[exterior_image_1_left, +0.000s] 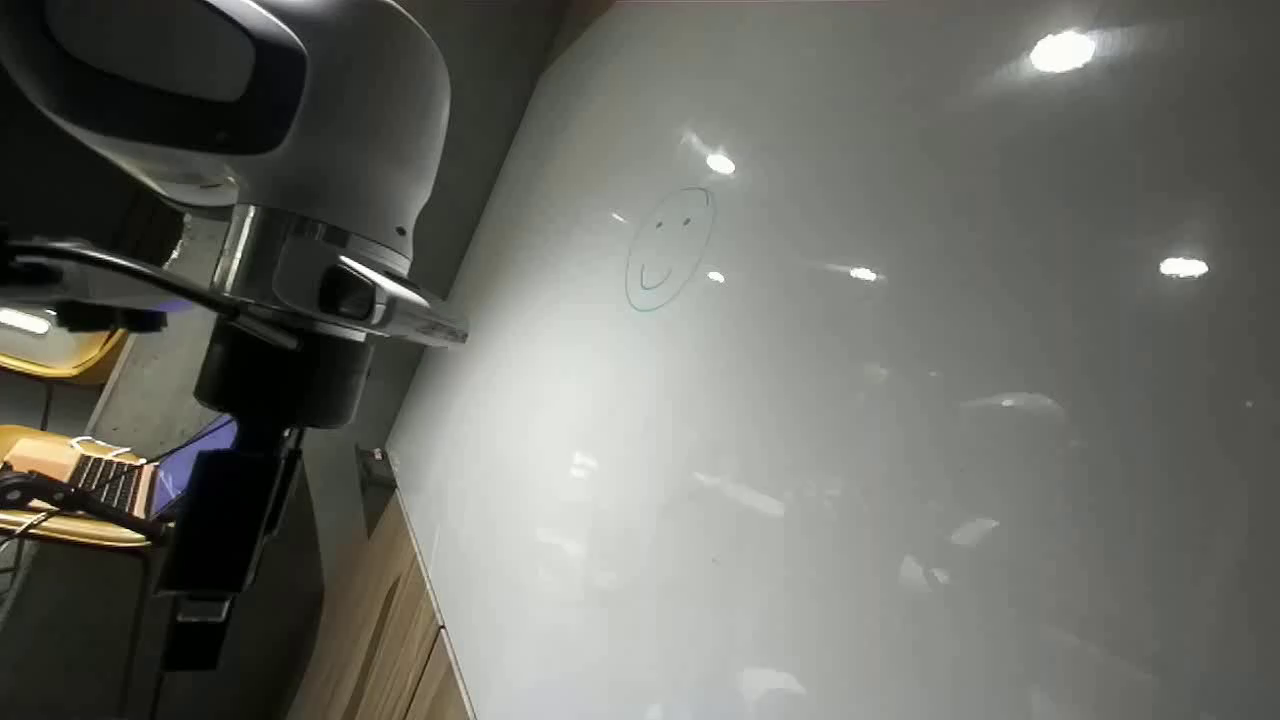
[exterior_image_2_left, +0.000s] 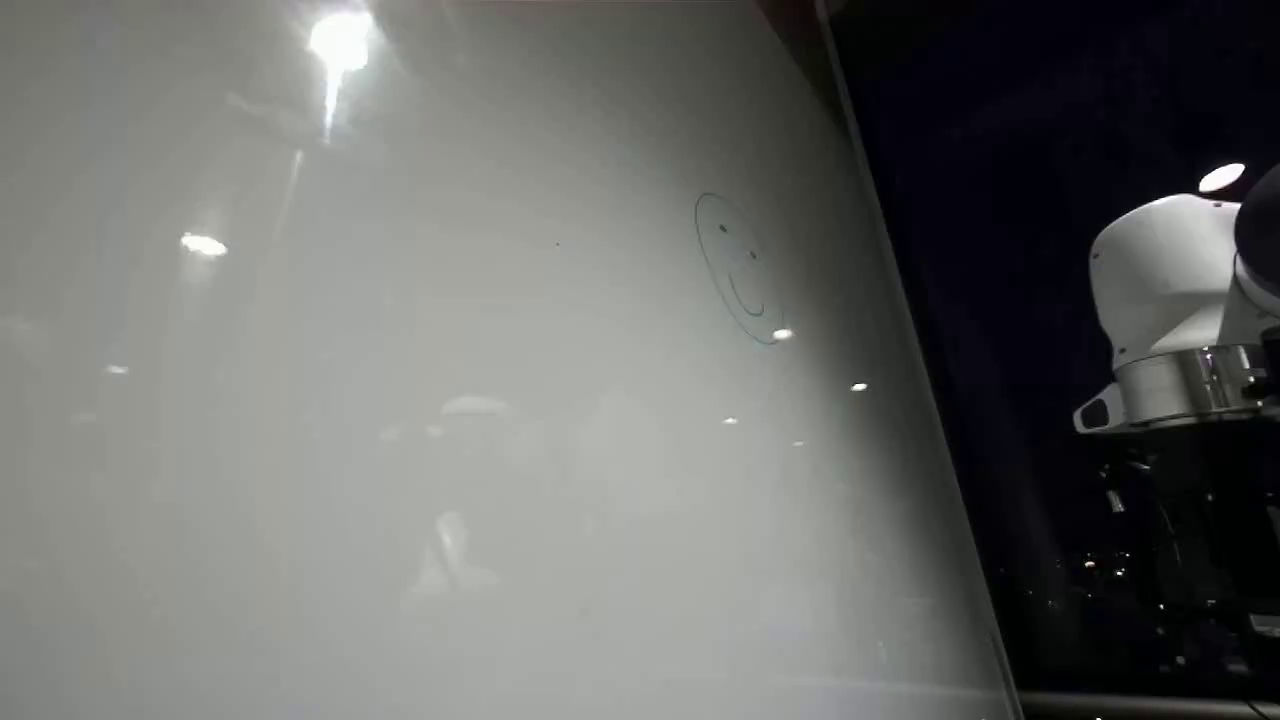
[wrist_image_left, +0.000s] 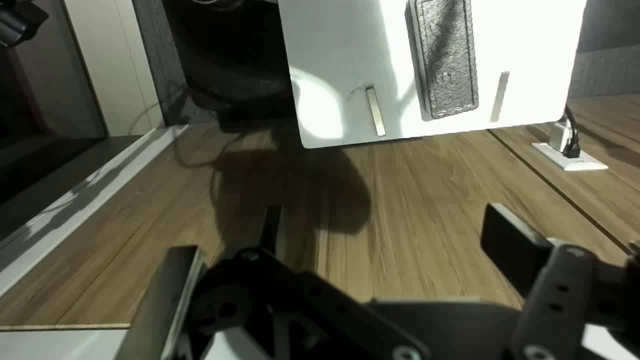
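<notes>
A large glossy white board (exterior_image_1_left: 840, 396) fills most of both exterior views. A smiley face (exterior_image_1_left: 669, 250) is drawn on its upper part in thin teal line, with two dot eyes and a curved mouth. My gripper (exterior_image_1_left: 198, 648) hangs pointing down at the left of exterior view 1, well clear of the drawing. In the wrist view, my gripper stands open, its dark fingers (wrist_image_left: 510, 246) wide apart with only wood-grain surface behind the gap. No held object shows.
A white panel (wrist_image_left: 336, 72) carries a dark grey textured block (wrist_image_left: 445, 60) and two slim strips. To its right, a plug sits in a white socket plate (wrist_image_left: 570, 157). Chairs and a laptop (exterior_image_1_left: 114, 480) stand behind the arm. The wooden surface (wrist_image_left: 414, 198) looks bare between the fingers.
</notes>
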